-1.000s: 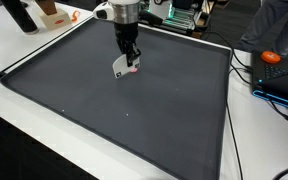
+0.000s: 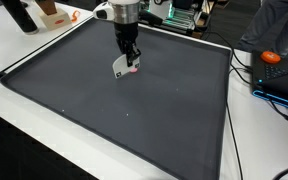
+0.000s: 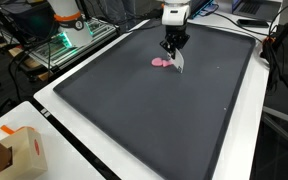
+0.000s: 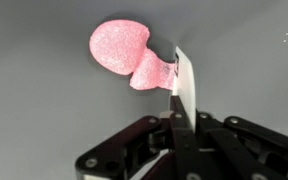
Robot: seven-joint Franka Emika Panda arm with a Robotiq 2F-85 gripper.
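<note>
A thin white card (image 4: 187, 80) stands on edge in the wrist view, its upper end pinched in my gripper, which is shut on it. A pink object (image 4: 119, 46) with a rounded large end and a flared small end lies on the dark mat; its small end meets or passes behind the card. From outside, the card (image 2: 121, 68) hangs just under the gripper (image 2: 133, 56), down at the mat. The pink object (image 3: 161, 62) lies left of the card (image 3: 178, 64) in the second exterior view. Whether the card touches the mat is unclear.
The dark mat (image 2: 164, 110) is bare over its front and middle, with a white table border (image 2: 84, 128) around it. A laptop (image 2: 278, 80) with an orange item (image 2: 271, 57) is at the right. Orange and white items (image 3: 22, 150) sit off the mat's near left corner.
</note>
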